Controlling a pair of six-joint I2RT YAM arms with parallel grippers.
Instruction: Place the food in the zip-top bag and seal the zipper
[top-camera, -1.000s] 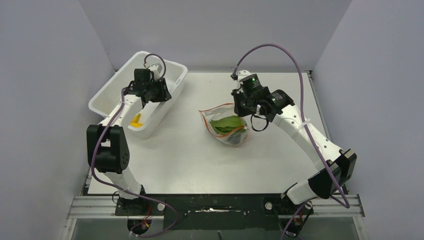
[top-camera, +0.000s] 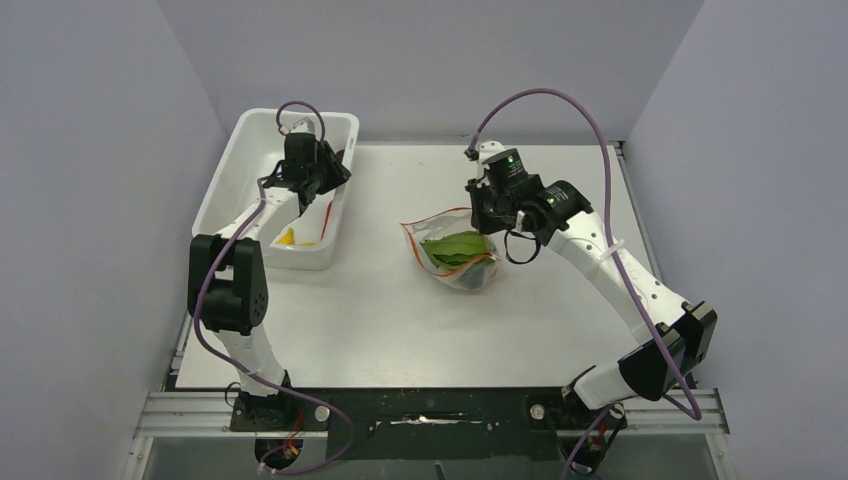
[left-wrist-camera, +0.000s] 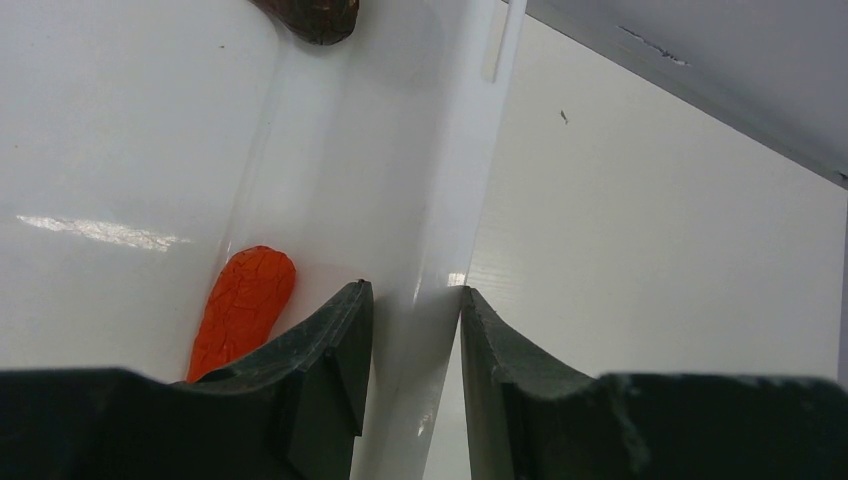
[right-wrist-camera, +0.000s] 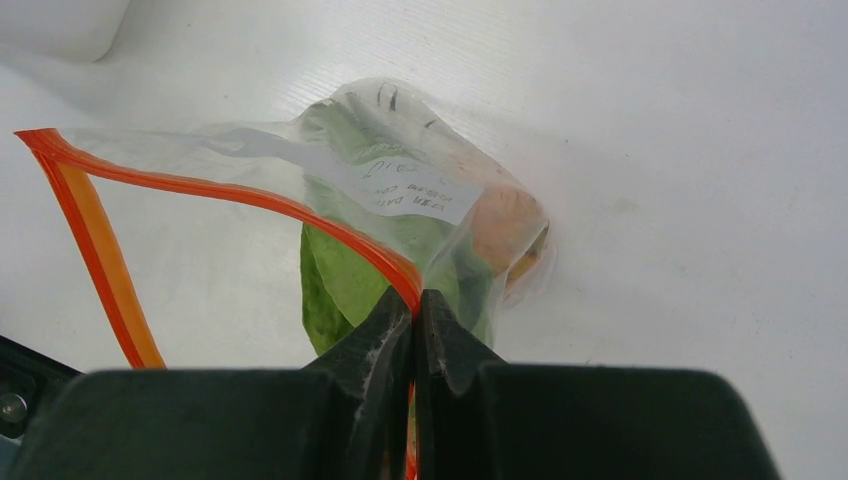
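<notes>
The clear zip bag (top-camera: 472, 279) with an orange-edged mouth lies open mid-table, green leafy food (top-camera: 456, 246) inside. A brownish-orange item (right-wrist-camera: 508, 228) shows through its plastic in the right wrist view. My right gripper is shut on the bag's orange zipper edge at one side of the mouth. Over at the white bin (top-camera: 207, 205), my left gripper has one finger inside and one outside, shut on the bin's right wall. An orange-red carrot-like piece (left-wrist-camera: 243, 305) lies in the bin beside the inner finger.
Also in the bin are a yellow item (top-camera: 287, 238) near its front and a dark brown item (left-wrist-camera: 322, 16) farther back. Open white table (top-camera: 380, 335) lies in front of the bag and between bin and bag.
The bin has turned counterclockwise and now stands straighter, with my left gripper moving along at its right wall. A red piece inside has come into view. Right arm and bag barely moved.
</notes>
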